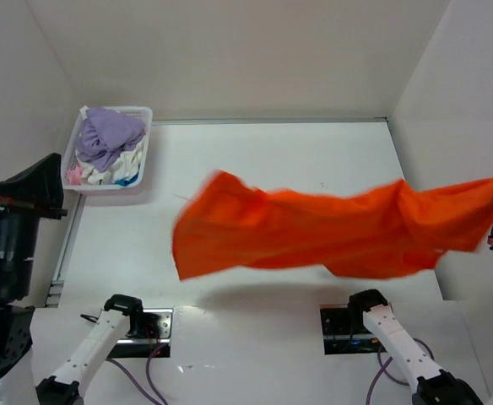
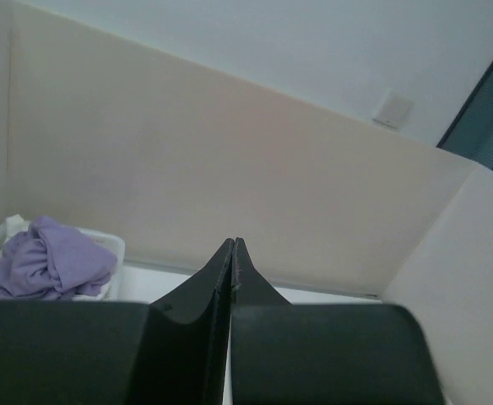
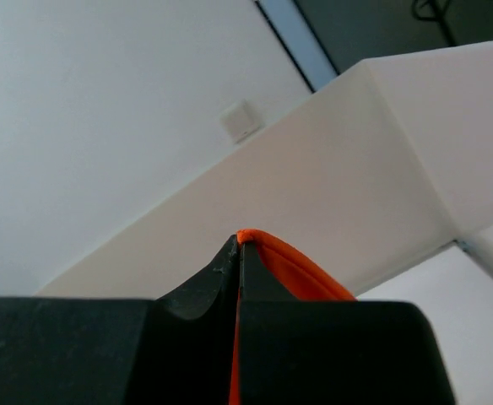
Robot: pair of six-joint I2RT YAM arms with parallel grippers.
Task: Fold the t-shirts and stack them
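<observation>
An orange t-shirt [image 1: 331, 228] hangs blurred in the air across the top view, from the right edge to a loose end left of centre. My right gripper is shut on it, with orange cloth at its fingertips. My left gripper is shut with nothing showing between its fingers, apart from the shirt at the left side of the top view.
A white basket [image 1: 107, 188] with a purple garment [image 1: 111, 135] and other clothes stands at the back left. The white table [image 1: 263, 148] is bare beneath the hanging shirt. Walls border the back and sides.
</observation>
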